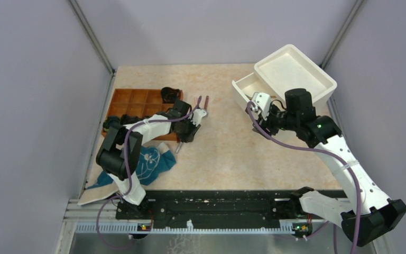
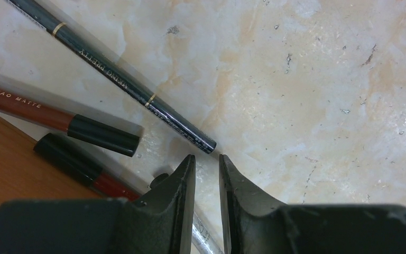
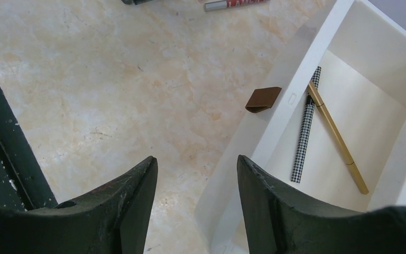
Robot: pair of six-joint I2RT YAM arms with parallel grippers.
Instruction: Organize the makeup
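Note:
My left gripper is low over the table, fingers close together at the end of a black pencil (image 2: pixel 103 69); whether they grip it is unclear. Brown-red lip tubes (image 2: pixel 26 103) and a silver pen (image 2: pixel 206 235) lie beside it, along the wooden organizer (image 1: pixel 137 95). My right gripper stands part open by the white drawer (image 3: pixel 380 90), which holds a gold pencil (image 3: pixel 338 137) and a checkered pencil (image 3: pixel 303 137). Nothing shows between the right fingertips.
An open-topped white box (image 1: pixel 293 69) sits at the back right. A teal cloth (image 1: pixel 156 166) lies front left. The middle of the table (image 1: pixel 227 153) is clear.

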